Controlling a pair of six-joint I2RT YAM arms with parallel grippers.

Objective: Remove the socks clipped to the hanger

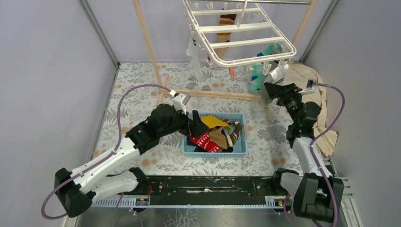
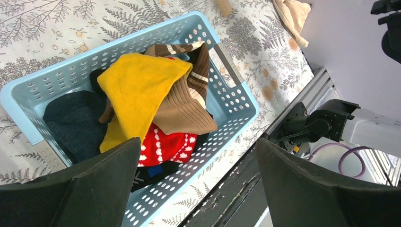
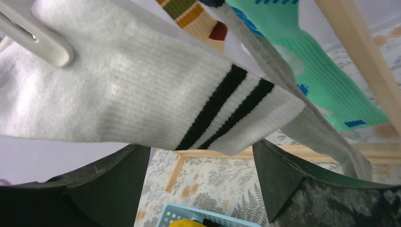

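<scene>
A white hanger [image 1: 241,28] with clips hangs at the top of the top view. From its right corner hangs a white sock with two black stripes [image 3: 156,75]. My right gripper is just below it, fingers apart, with the sock's striped end between or just above them; contact cannot be told. Behind it hangs a teal sock [image 3: 321,66]. A brown striped sock [image 1: 223,38] and a pale sock [image 1: 195,56] hang on the hanger too. Over the basket [image 1: 245,142], my left gripper stands open and empty.
Inside the basket lie a yellow sock [image 2: 142,80], a red sock [image 2: 165,146], a brown sock [image 2: 184,111] and dark ones. Wooden bars [image 1: 217,94] stand behind it. A beige cloth [image 1: 307,80] lies at the right wall.
</scene>
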